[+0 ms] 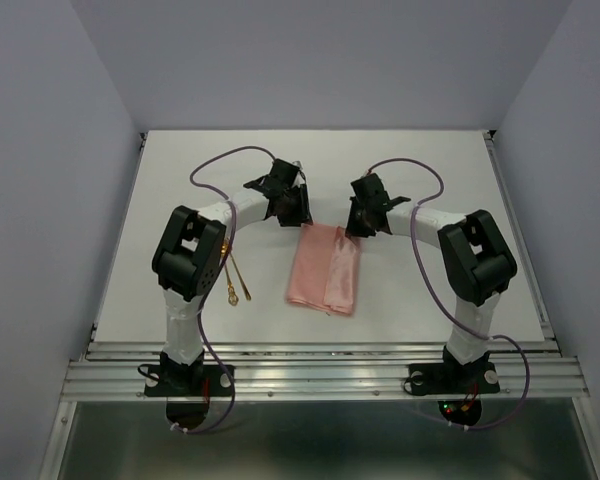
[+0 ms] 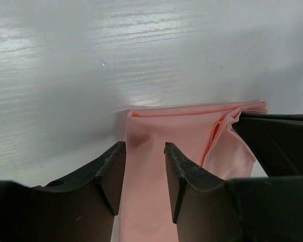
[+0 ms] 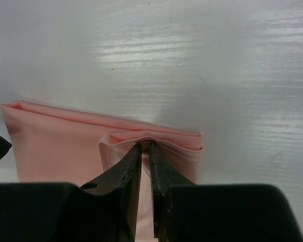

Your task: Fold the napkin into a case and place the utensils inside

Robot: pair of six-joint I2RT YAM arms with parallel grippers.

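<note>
The pink napkin [image 1: 313,264] lies folded into a narrow upright rectangle, with a loose upper flap [image 1: 342,272] along its right side. Over its far left corner hovers my left gripper, fingers apart and nothing between them; bare napkin shows below. At the far right end, the right gripper stands at the flap's far edge, its fingers parted by only a narrow gap with pink cloth visible in and behind it. Whether the fingers touch the cloth cannot be told. Gold utensils [image 1: 232,297] lie left of the napkin, their far ends partly behind the left arm.
White table [image 1: 420,310] stays clear to the right of the napkin and beyond it. The right gripper's dark tip [image 2: 272,141] shows close by in the left wrist view. A metal rail [image 1: 310,366] runs along the near edge.
</note>
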